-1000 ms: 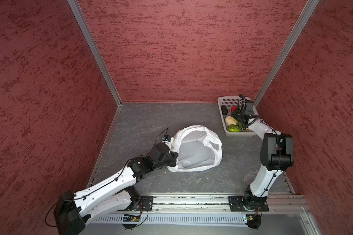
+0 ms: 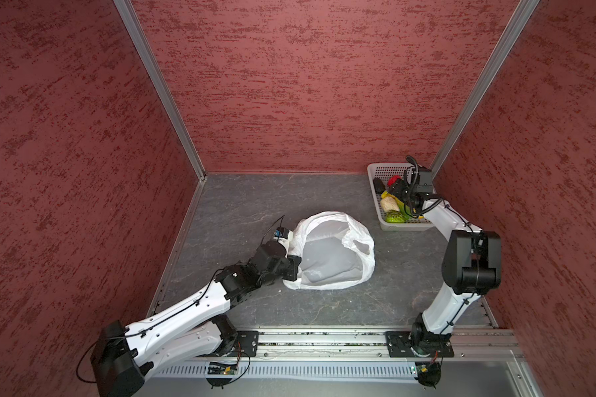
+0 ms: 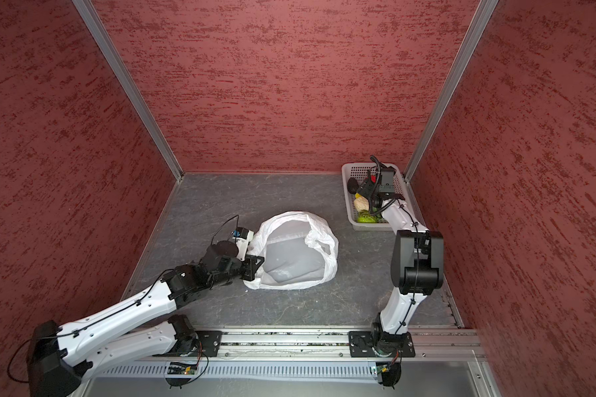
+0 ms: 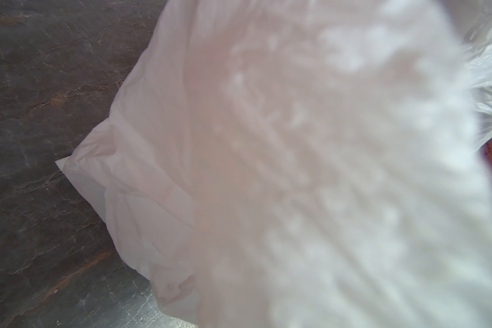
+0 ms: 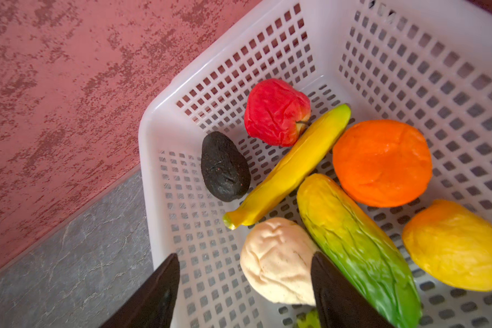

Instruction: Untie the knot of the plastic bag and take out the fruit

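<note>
The white plastic bag (image 2: pixel 364 261) lies wide open on the table, showing only a grey interior. My left gripper (image 3: pixel 255 263) is at the bag's left rim, shut; white plastic fills much of the left wrist view, and its fingertips are hidden there. My right gripper hangs over the white basket (image 5: pixel 164 207), fingers apart with nothing held. Below it in the basket lie a red fruit (image 5: pixel 273 112), avocado (image 5: pixel 224 166), banana (image 5: pixel 287 172), orange (image 5: pixel 381 164), cream round fruit (image 5: pixel 273 259), yellow-green long fruit (image 5: pixel 355 246), yellow fruit (image 5: pixel 453 243) and a green piece (image 5: pixel 309 321).
The grey table (image 2: pixel 238 198) is clear at the back left and between the bag and the front right edge. Red walls (image 3: pixel 278 86) enclose the workspace, with the basket close to the back right corner.
My right arm has shifted slightly to the right over the basket. The left arm and the bag look the same as before.
</note>
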